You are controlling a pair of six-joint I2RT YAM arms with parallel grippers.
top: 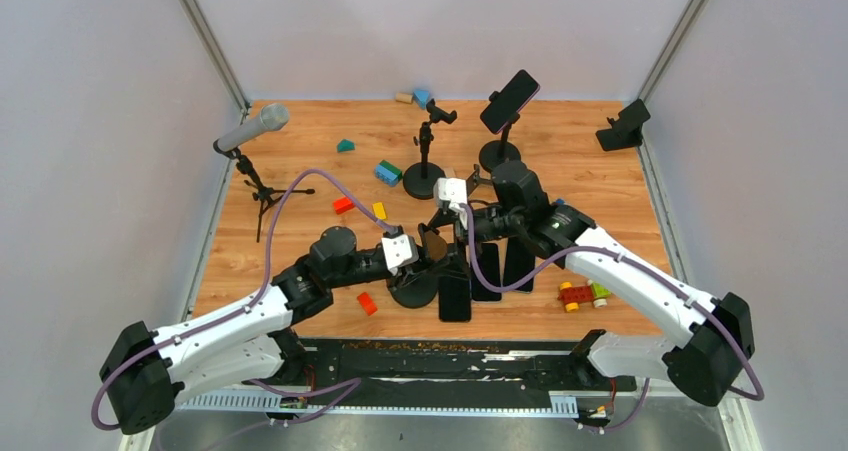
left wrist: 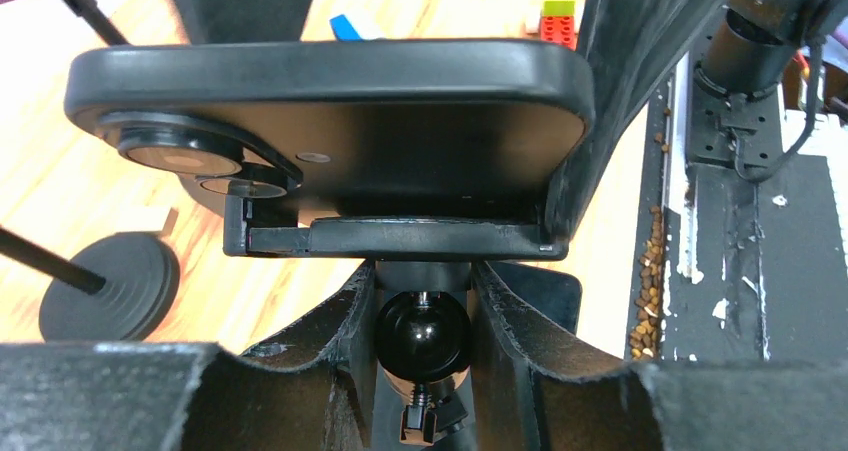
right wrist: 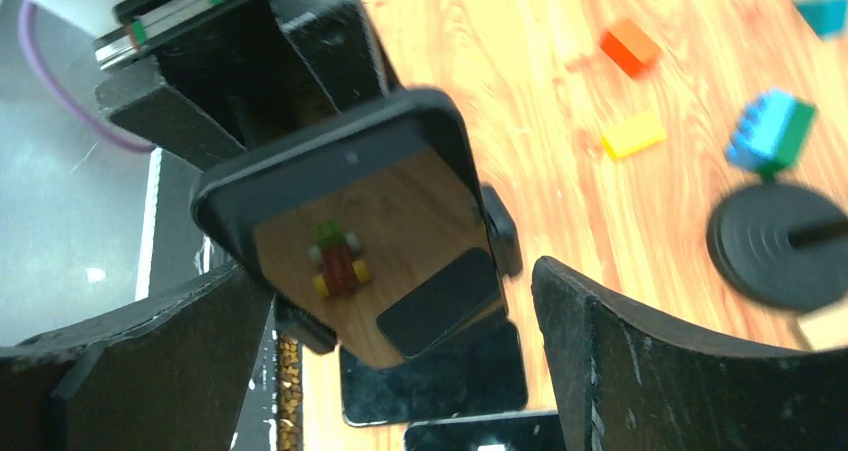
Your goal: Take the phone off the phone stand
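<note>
In the centre, a phone (left wrist: 400,131) (right wrist: 370,251) sits upright in the clamp of a phone stand (left wrist: 400,239), whose round base (top: 413,296) is on the table. My left gripper (top: 430,263) is shut on the stand's neck at the ball joint, under the clamp. My right gripper (top: 447,226) stands open at the phone, one finger to each side of it in the right wrist view; whether they touch it is unclear.
Several loose phones (top: 485,281) lie right of the stand. Behind are an empty stand (top: 423,181), a stand with a phone (top: 510,101) and a microphone (top: 250,131). Blocks are scattered around, with a toy car (top: 585,293) at the right.
</note>
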